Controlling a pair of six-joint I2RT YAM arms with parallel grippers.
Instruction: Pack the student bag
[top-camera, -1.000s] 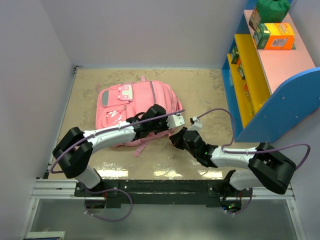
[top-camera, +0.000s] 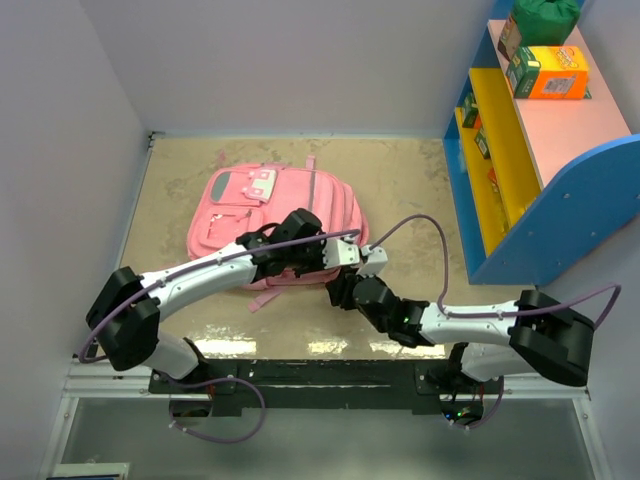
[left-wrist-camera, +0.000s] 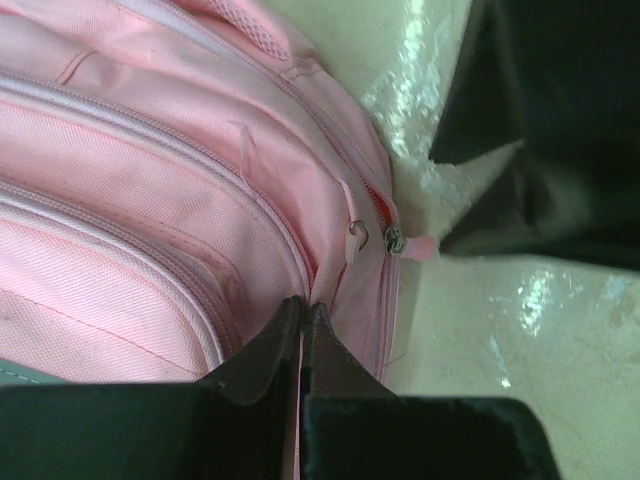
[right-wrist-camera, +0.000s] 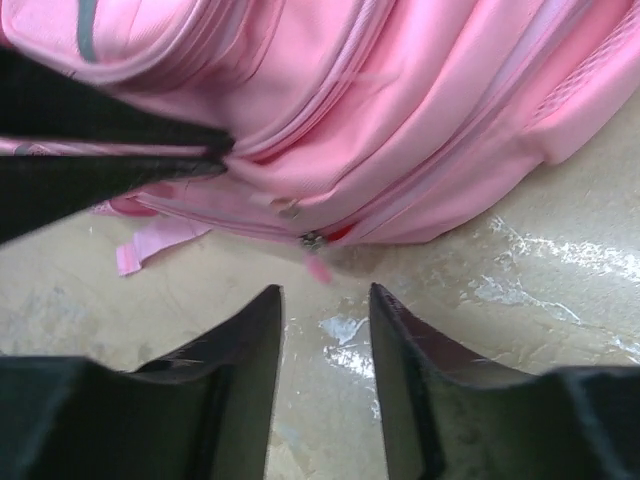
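The pink bag (top-camera: 258, 205) lies flat on the tan table, its front pocket facing up. My left gripper is shut at the bag's rounded near-right corner. Fabric creases run into its fingertips, with a thin pink line between them. Just right of those tips, a zipper slider with a pink pull tab (left-wrist-camera: 420, 248) sits on the bag's edge. My right gripper stands part open, with nothing between its fingers. In its view, the pull tab (right-wrist-camera: 317, 268) is slightly beyond the gap, apart from both fingertips. The bag's inside is hidden.
A blue shelf unit (top-camera: 570, 225) with yellow shelves holds several boxes at the right. An orange-and-green box (top-camera: 560, 72) and a green bag (top-camera: 545, 20) stand on top. Bare table (top-camera: 410, 190) lies between bag and shelf. The arms meet closely at the bag's corner.
My left gripper has shifted slightly left and toward the front, the bag turning a little.
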